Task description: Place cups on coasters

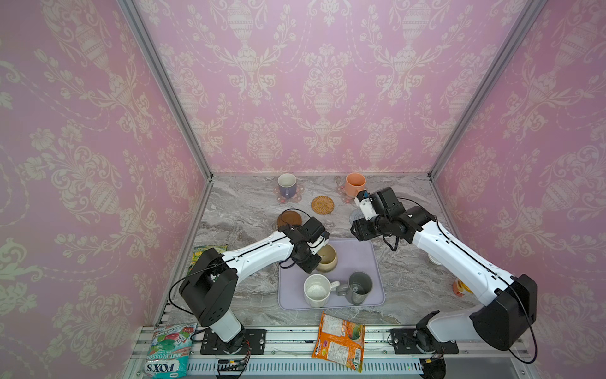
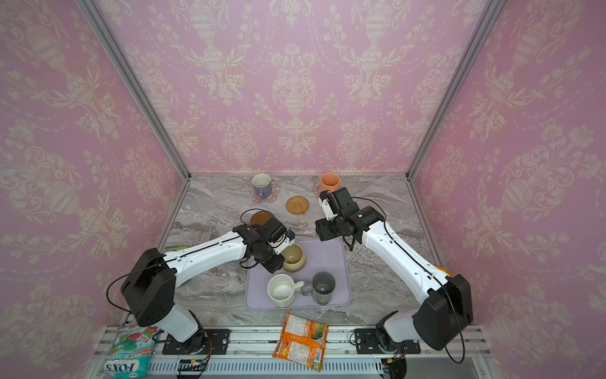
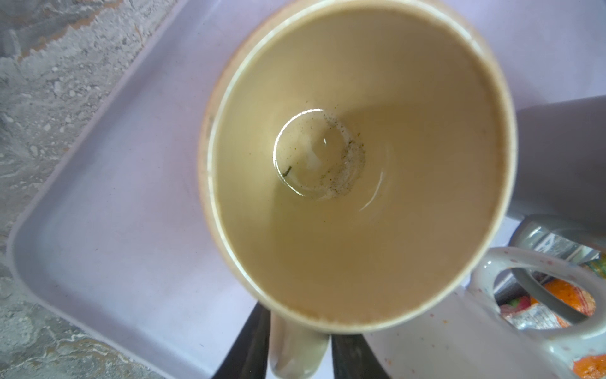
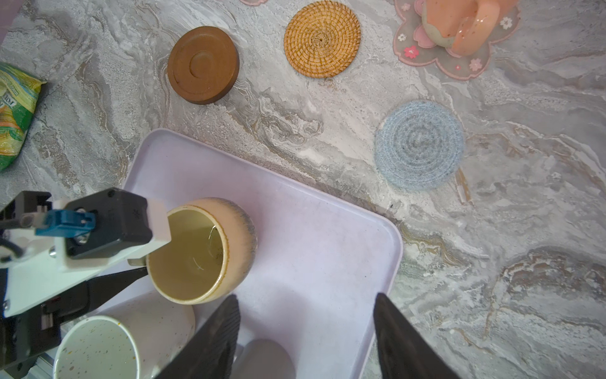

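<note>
A beige cup (image 3: pixel 378 252) stands in the lavender tray (image 4: pixel 328 195). My left gripper has its fingers (image 3: pixel 246 347) on either side of the cup's handle, very close to it; whether they press on it I cannot tell. Also in the tray are a white cup (image 1: pixel 316 290) and a grey cup (image 1: pixel 359 288). My right gripper hangs open and empty above the tray's far right part. Bare coasters lie behind the tray: brown (image 4: pixel 203 65), woven (image 4: pixel 322 39) and blue-grey (image 4: pixel 419 145).
At the back, a purple-grey cup (image 1: pixel 287 185) and an orange cup (image 1: pixel 355 183) stand on pink flower coasters. An orange packet (image 1: pixel 339 341) lies in front of the tray. A yellow-green packet (image 4: pixel 15 113) lies on the left. The counter between tray and coasters is clear.
</note>
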